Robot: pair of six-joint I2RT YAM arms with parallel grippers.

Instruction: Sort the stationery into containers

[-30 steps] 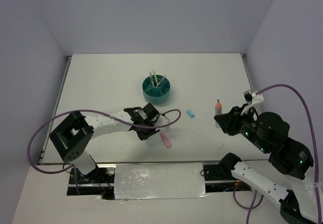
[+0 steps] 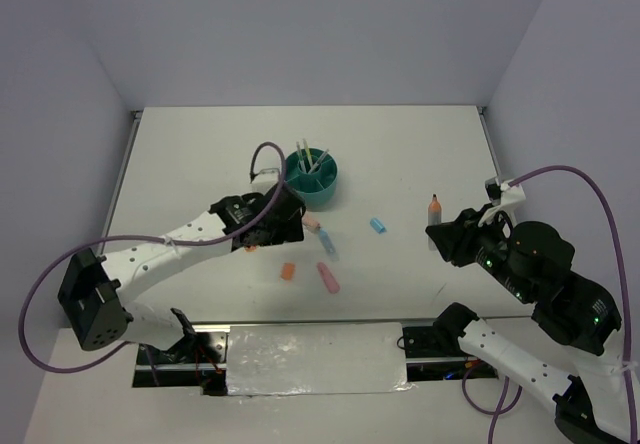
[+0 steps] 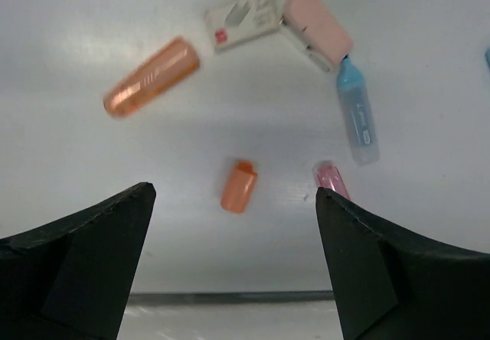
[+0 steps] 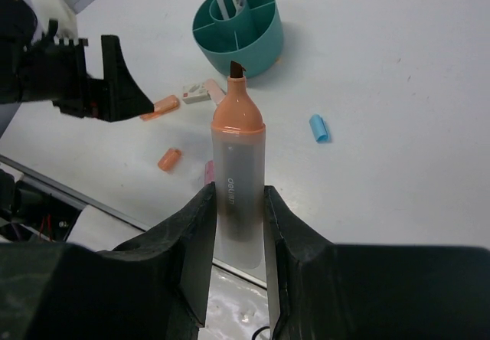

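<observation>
My right gripper is shut on an uncapped orange marker (image 4: 237, 118), which stands upright with its dark tip up. Well clear of the lying pieces, my left gripper is open and empty above the table's left half. Below it in the left wrist view lie a short orange cap (image 3: 240, 187), a longer orange piece (image 3: 151, 76), a pale block with a red spot (image 3: 243, 18), a pink piece (image 3: 318, 26), a blue marker (image 3: 358, 114) and a pink marker (image 3: 331, 179), partly hidden by a finger. A teal divided holder (image 2: 318, 196) contains several pens.
A small blue cap (image 2: 377, 225) lies right of the holder. The white table (image 2: 410, 144) is bare at the back and on the right. Near the holder's front side, the left arm covers some of the pieces in the top view.
My left arm has drawn back to the left and away from the front, uncovering the orange cap and blue marker. The right arm and its marker stay nearly where they were.
</observation>
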